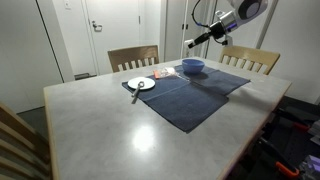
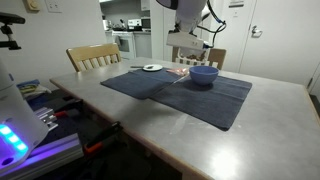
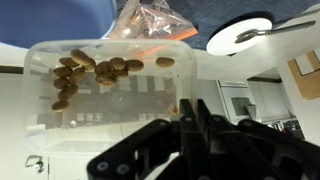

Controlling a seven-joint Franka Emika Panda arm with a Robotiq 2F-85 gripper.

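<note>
A clear container point(image 3: 120, 122) holding several brown nuts point(image 3: 108, 69) fills much of the wrist view. My gripper is shut on its edge. The nuts lie toward the side nearest the blue bowl point(image 3: 70, 18), part of which shows at the top left. In exterior view 1 my gripper point(image 1: 194, 42) hangs above and mostly right of the blue bowl point(image 1: 192, 66), and the container is faint there. The bowl stands upright on the dark cloth, and part of its inside shows in exterior view 1.
A plastic bag point(image 1: 168, 72) with something orange lies left of the bowl. Farther left are a white plate point(image 1: 146, 83) and a silver utensil point(image 1: 136, 92). Dark cloth point(image 1: 185, 103) covers the table's middle, its front part clear. Chairs stand round the table.
</note>
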